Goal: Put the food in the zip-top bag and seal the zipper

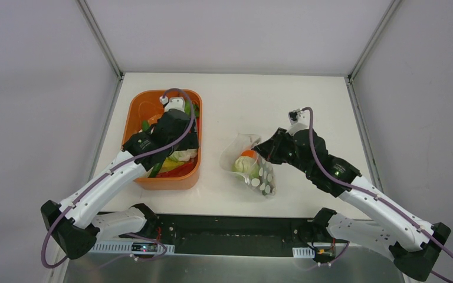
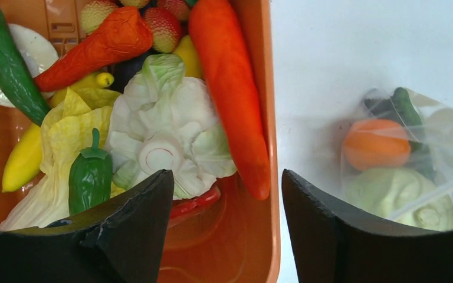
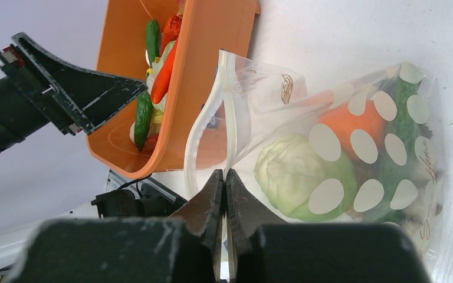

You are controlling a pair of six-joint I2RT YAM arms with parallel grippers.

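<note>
The clear zip bag [image 1: 246,175] lies on the table holding a cabbage [image 3: 289,168], an orange item [image 2: 376,144] and dark green vegetables. My right gripper is shut on the bag's zipper edge at its mouth, which stands up. My left gripper is open above the orange bin [image 1: 168,181], over its right side. Beneath it are a long orange carrot [image 2: 230,100], lettuce [image 2: 130,118], a green pepper [image 2: 88,180], a red chilli, cucumber and other play food.
The bin fills the table's left; bare white table [image 1: 277,94] lies behind and right of the bag. Frame walls surround the table.
</note>
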